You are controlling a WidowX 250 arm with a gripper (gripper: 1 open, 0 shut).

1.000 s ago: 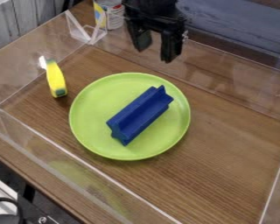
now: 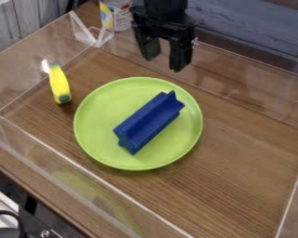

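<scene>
My black gripper (image 2: 164,48) hangs at the top centre of the camera view, above the wooden table behind the green plate (image 2: 98,140). Whether its fingers are open or shut is hard to tell; nothing clearly shows between them. A long blue block (image 2: 149,122) lies diagonally on the plate. A small yellow object (image 2: 59,84), banana-like with a pale tip, lies left of the plate.
A can (image 2: 115,14) and a clear plastic bracket (image 2: 92,33) stand at the back left. Low walls border the table at back and left. The right half of the table is bare.
My gripper has shifted slightly at the back of the table. The plate, blue block and yellow object are unmoved.
</scene>
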